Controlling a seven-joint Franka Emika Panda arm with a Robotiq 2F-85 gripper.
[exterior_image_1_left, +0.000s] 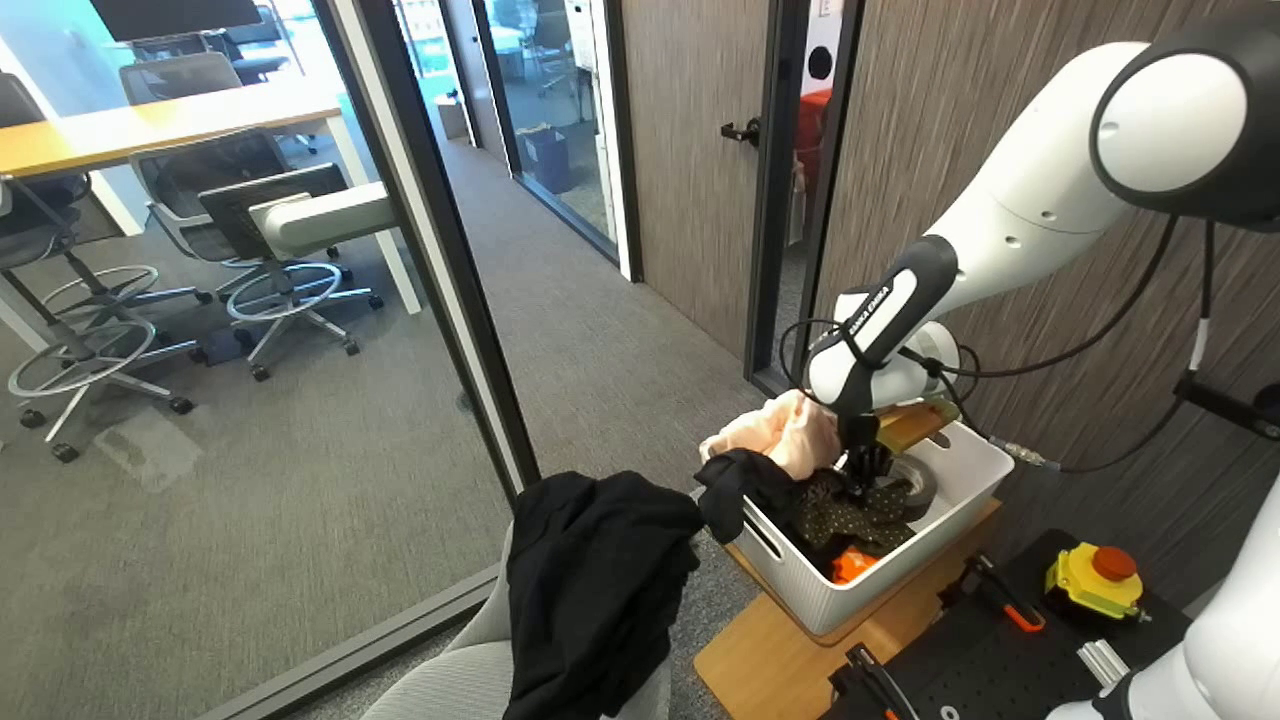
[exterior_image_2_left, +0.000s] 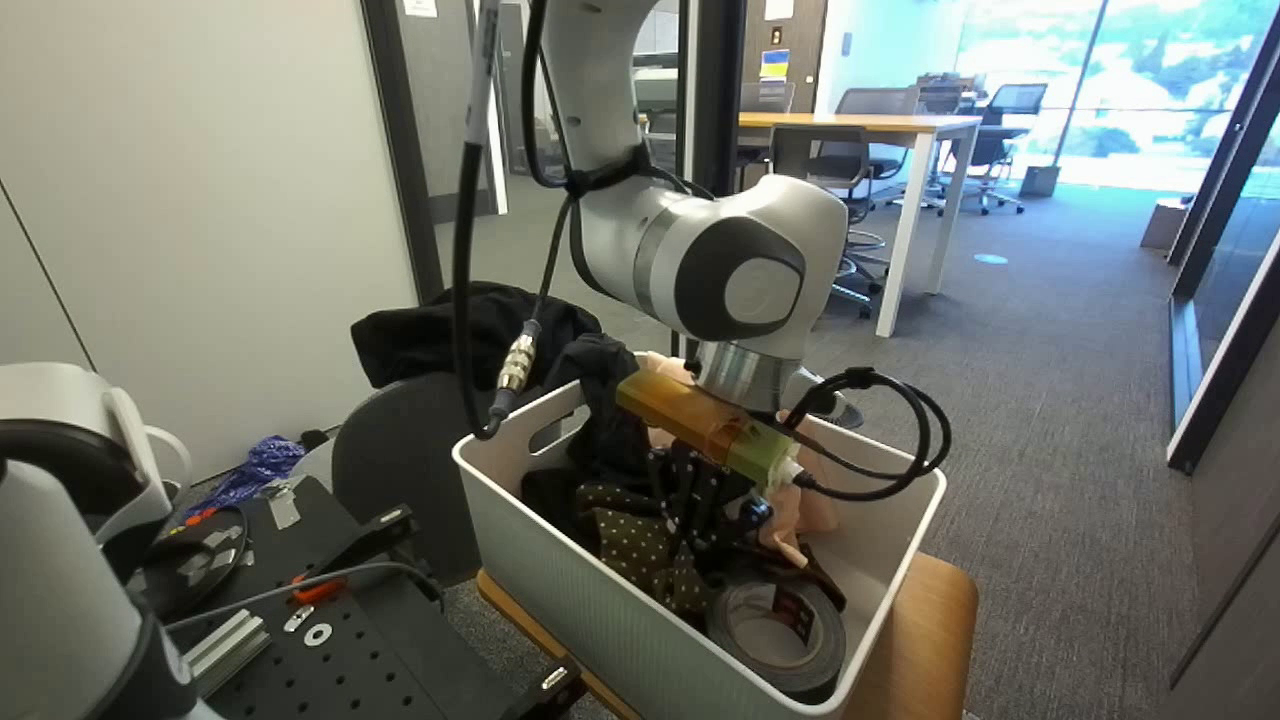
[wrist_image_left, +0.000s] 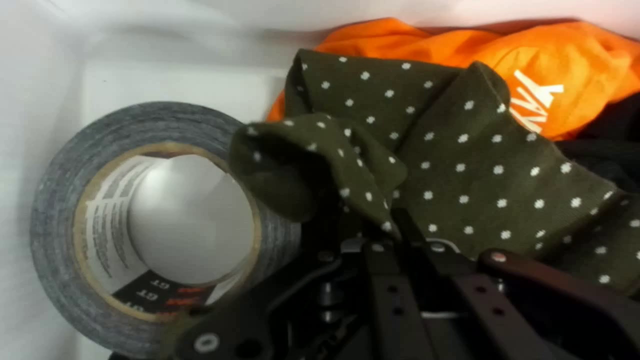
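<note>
Inside the white bin (exterior_image_2_left: 600, 624), my gripper is shut on a dark olive cloth with white dots (wrist_image_left: 480, 180). A fold of that cloth rises between the fingers, while the rest lies spread in the bin. Left of the fingers in the wrist view lies a roll of grey tape (wrist_image_left: 162, 114), beside the gripped fold. An orange cloth (wrist_image_left: 546, 66) with white lettering lies along the bin wall, partly under the dotted one. In exterior view 1, a pale pink cloth (exterior_image_1_left: 780, 432) and a black cloth (exterior_image_1_left: 750, 486) fill the bin's far left part.
The bin rests on a wooden stool (exterior_image_1_left: 744, 660). A black garment (exterior_image_1_left: 600, 576) is draped over a chair beside it. The black tool board (exterior_image_2_left: 348, 648) and a yellow emergency stop (exterior_image_1_left: 1094, 582) stand close by.
</note>
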